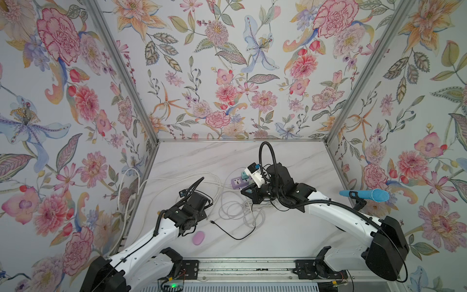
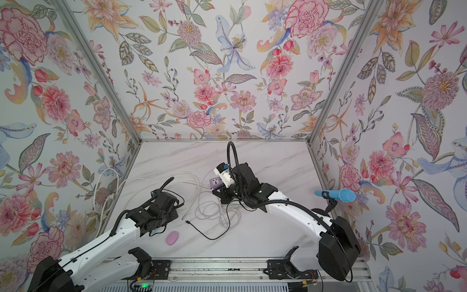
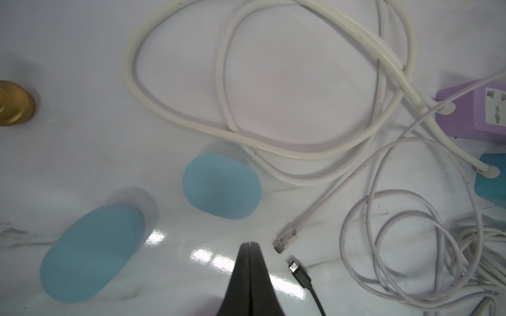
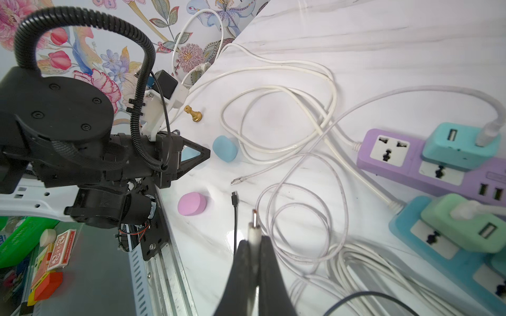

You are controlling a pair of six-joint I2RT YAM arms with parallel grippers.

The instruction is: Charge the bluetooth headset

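Note:
My left gripper points down over the table, shut with nothing between its fingertips. Ahead of it in the left wrist view lie two smooth blue oval cases (image 3: 222,186), one nearer the middle and one at lower left. A pink oval case (image 4: 192,203) sits apart at the table's front; none shows a visible port. In the right wrist view, my right gripper is shut on a white cable plug (image 4: 254,230), its metal tip exposed. A white cable end (image 3: 286,238) and a black cable end (image 3: 300,273) lie loose. No headset is recognisable.
The purple power strip (image 4: 391,159) and blue power strip (image 4: 418,230) carry chargers with cables. Thick white cable (image 3: 316,154) loops behind the cases. A gold chess piece (image 3: 14,103) stands at far left. Coiled cables fill the middle; the back of the table is clear.

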